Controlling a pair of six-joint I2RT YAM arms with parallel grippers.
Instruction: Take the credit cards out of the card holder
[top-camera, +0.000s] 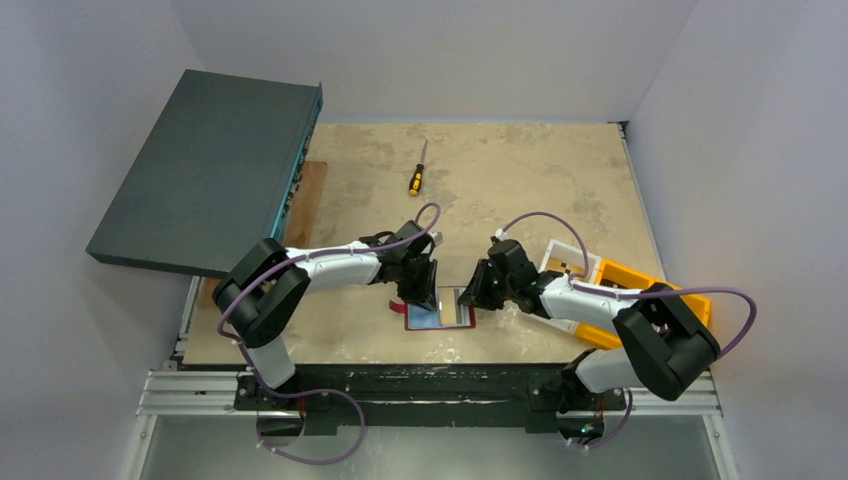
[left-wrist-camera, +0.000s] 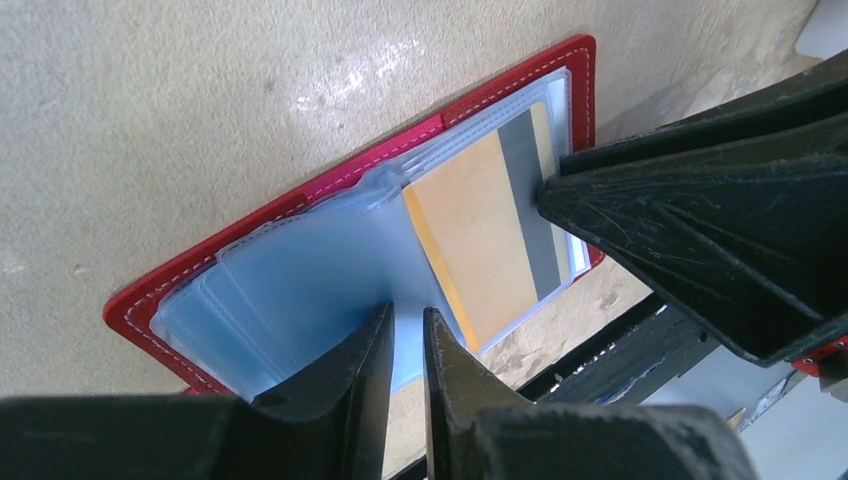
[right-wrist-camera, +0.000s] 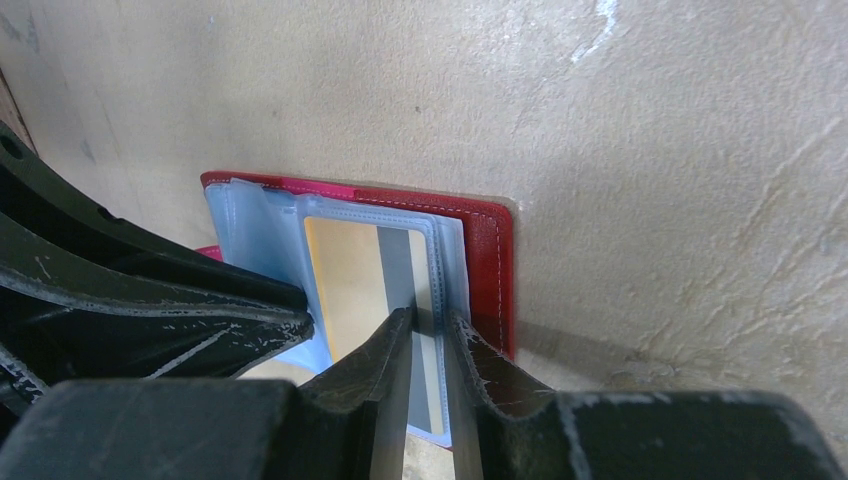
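Note:
An open red card holder (top-camera: 440, 328) lies on the table with clear bluish sleeves. In its right part a cream card (left-wrist-camera: 475, 220) with a grey stripe and yellow edge sits inside a sleeve. My left gripper is over the sleeves left of the card, its fingers a narrow gap apart, with nothing clearly gripped. At the card's right end is my right gripper, slightly open; the card's end and sleeve edge show between its fingertips. Contact with the sleeve is hard to judge for both.
A yellow and black screwdriver (top-camera: 416, 180) lies at the back. On the right, an orange tray (top-camera: 705, 300) and a white box (top-camera: 560, 250) sit partly under the right arm. A large dark panel (top-camera: 205, 170) covers the left. Bare table lies behind the holder.

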